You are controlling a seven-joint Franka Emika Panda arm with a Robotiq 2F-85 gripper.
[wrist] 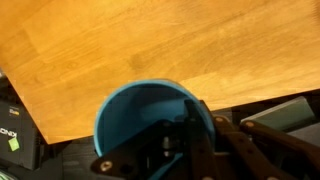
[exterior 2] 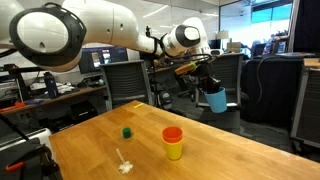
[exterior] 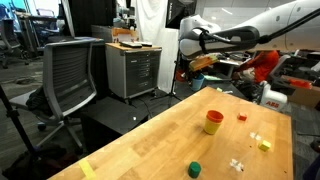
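A blue cup (exterior 2: 217, 102) hangs in the air, with my gripper (exterior 2: 201, 84) shut on its rim. From the wrist view I look down over the cup's round opening (wrist: 135, 105); dark fingers (wrist: 190, 145) overlap its lower right side. In the first exterior view the blue cup (exterior: 197, 83) shows near the far edge of the table, partly behind the gripper (exterior: 188, 72). Upright on the wooden table (exterior: 145, 150) stands a yellow cup (exterior 2: 174, 150) with a red rim above it, apart from the blue one.
A green piece (exterior: 194, 169) and a white piece (exterior: 236, 164) lie on the table. Small blocks, a yellow one (exterior: 265, 146) and a red one (exterior: 253, 135), lie toward the right. The long left stretch of table is bare. Office chairs (exterior: 55, 80) stand beyond it.
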